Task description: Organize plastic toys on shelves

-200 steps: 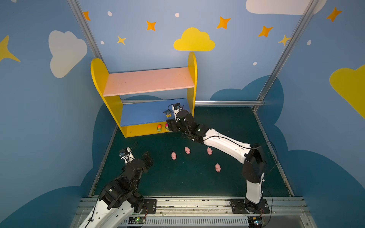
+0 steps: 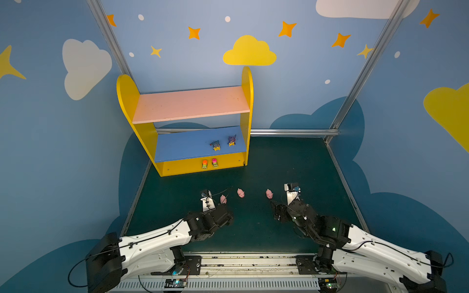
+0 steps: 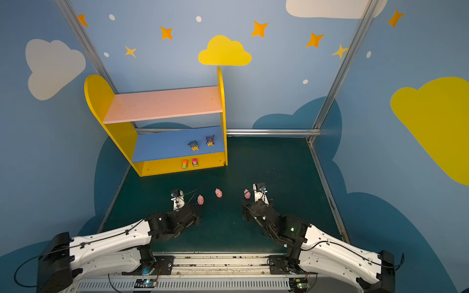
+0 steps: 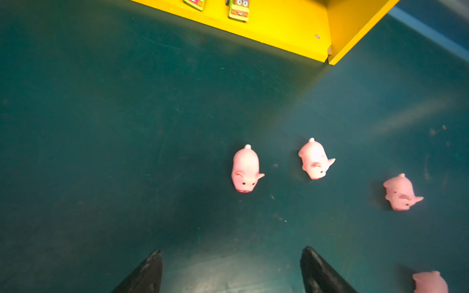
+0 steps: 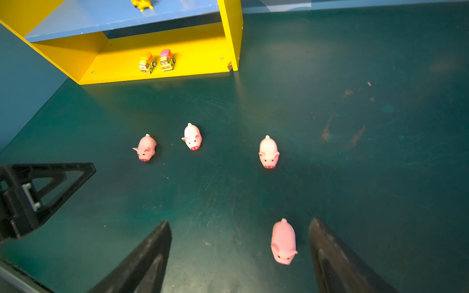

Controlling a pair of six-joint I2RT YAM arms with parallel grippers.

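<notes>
Several pink plastic pigs lie on the dark green floor. In the left wrist view the nearest (image 4: 245, 170) is ahead of my left gripper, whose fingers stand apart with nothing between them. In the right wrist view one pig (image 5: 283, 241) lies between and below the open fingers of my right gripper. The yellow shelf unit (image 2: 127, 97) has a pink top shelf (image 2: 190, 102) and a blue middle shelf (image 2: 180, 144) with two figurines (image 2: 216, 145). Two toy cars (image 5: 167, 61) stand on the bottom level.
The pink top shelf is bare. The floor (image 2: 298, 156) right of the shelf unit is clear. Walls and metal rails bound the area, and both arms occupy the front of the floor.
My right gripper has moved from the blue shelf back down toward the front pig. My left gripper has moved rightward toward the middle pigs.
</notes>
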